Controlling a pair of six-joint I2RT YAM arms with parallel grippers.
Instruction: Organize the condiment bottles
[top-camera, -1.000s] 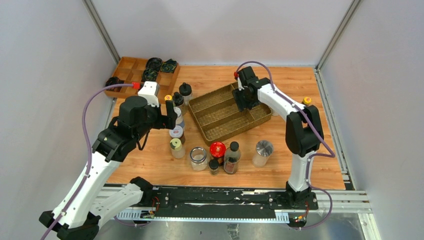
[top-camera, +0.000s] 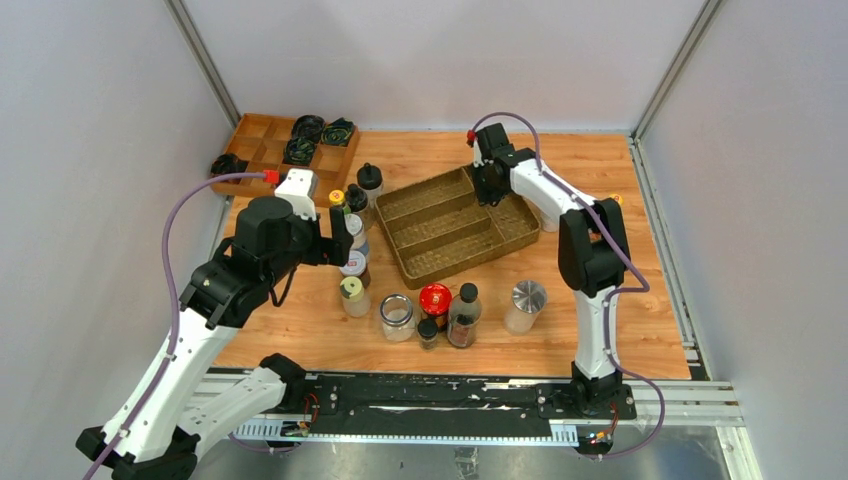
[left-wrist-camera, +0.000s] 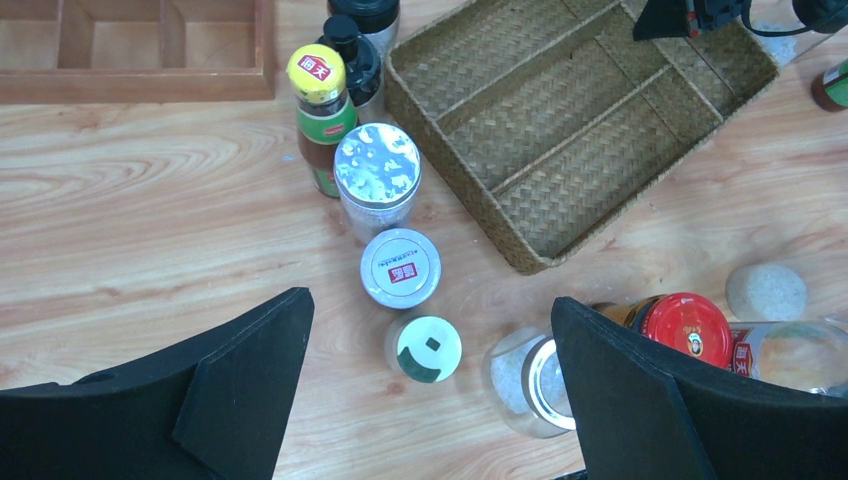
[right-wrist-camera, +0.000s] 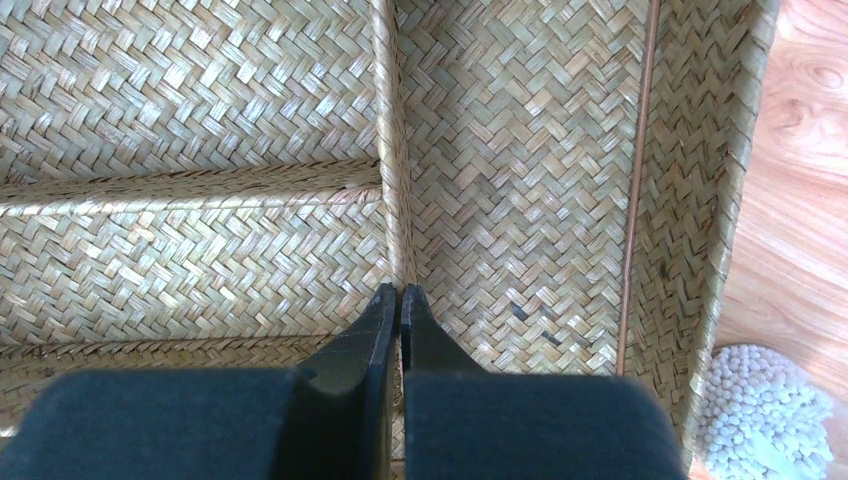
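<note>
The woven tray (top-camera: 420, 262) is empty where visible. My right gripper is shut over one of its dividers, at the tray's back right in the top view; whether anything thin is between the fingertips is hard to tell. My left gripper hangs open above a row of condiment bottles left of the tray, among them a yellow-capped bottle (left-wrist-camera: 318, 80), a silver-lidded jar (left-wrist-camera: 377, 165) and a white-lidded jar (left-wrist-camera: 400, 268). A red-lidded jar (top-camera: 435, 298), glass jar (top-camera: 397, 325), bottle (top-camera: 462, 325) and steel-lidded shaker (top-camera: 523, 310) stand in front of the tray.
A wooden compartment box (top-camera: 260, 135) with dark coiled items sits at the back left. A container of white granules (right-wrist-camera: 760, 410) stands beside the tray's right side, partly hidden by my right arm in the top view. Table at the far right is mostly clear.
My right gripper and arm have moved slightly toward the back of the table over the tray. The left arm has lowered very slightly; the bottles have not moved.
</note>
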